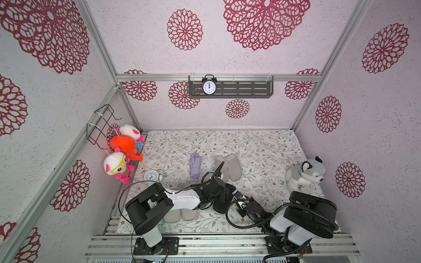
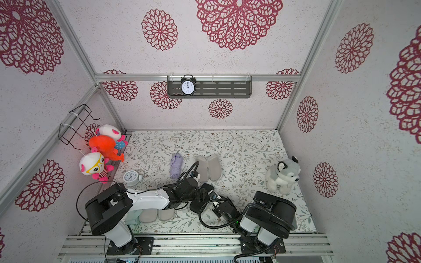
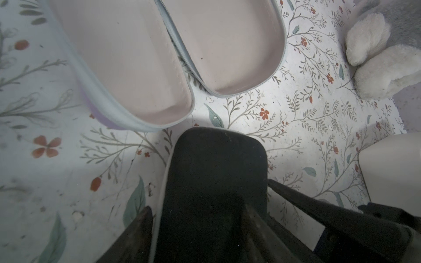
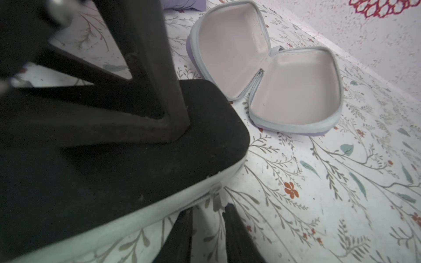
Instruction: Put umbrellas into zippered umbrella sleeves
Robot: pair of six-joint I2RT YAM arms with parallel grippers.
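Note:
A closed black zippered sleeve [image 3: 210,171] lies in the lower middle, my left gripper [image 1: 223,192] over and around it, its fingers part open and blurred. At the sleeve's light zipper edge, beside the zipper pull [image 4: 215,195], are the fingers of my right gripper, part open, the pull just beyond their tips. An open pale sleeve [image 4: 293,87] with lilac outside lies empty behind. A folded lilac umbrella [image 1: 195,165] lies left of it. More open pale sleeves [image 2: 149,215] lie at the front left, partly under the left arm.
A husky plush [image 1: 307,175] sits at the right, colourful plush toys [image 1: 122,149] along the left edge. A white clock [image 2: 130,177] stands at the left. A black clock [image 1: 209,86] is on the wall shelf. The back of the table is mostly clear.

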